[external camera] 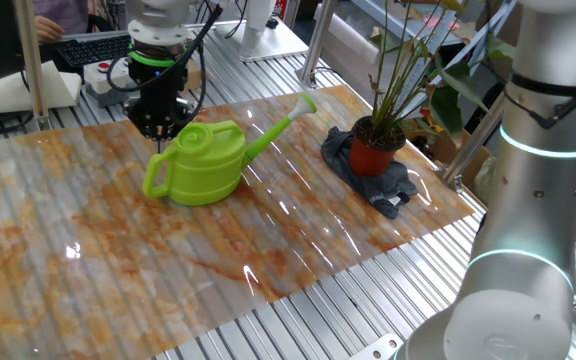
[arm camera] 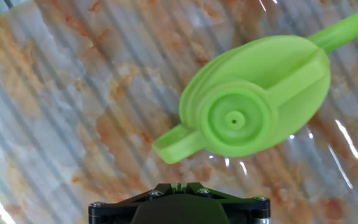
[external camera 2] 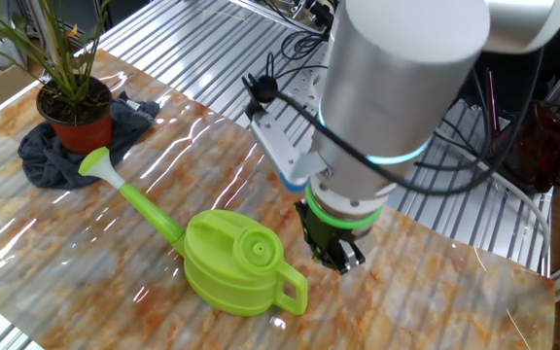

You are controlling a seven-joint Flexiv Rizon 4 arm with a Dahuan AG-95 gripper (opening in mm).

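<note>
A light green watering can (external camera: 205, 165) stands upright on the marble-patterned sheet (external camera: 78, 270), its long spout (external camera: 280, 128) pointing toward the plant. My gripper (external camera: 159, 132) hangs near its handle end, apart from the can. In the second exterior view the gripper (external camera 2: 348, 261) is to the right of the loop handle (external camera 2: 294, 290). The wrist view looks down on the can's round lid (arm camera: 234, 121) and handle (arm camera: 178, 144). There the gripper shows at the bottom edge, its fingertips together and nothing visible between them.
A potted plant (external camera: 372, 155) sits on a dark cloth (external camera: 388, 188) beyond the spout. A control box with buttons (external camera: 113, 85) and a keyboard (external camera: 96, 50) lie behind the sheet. The sheet's front left is clear.
</note>
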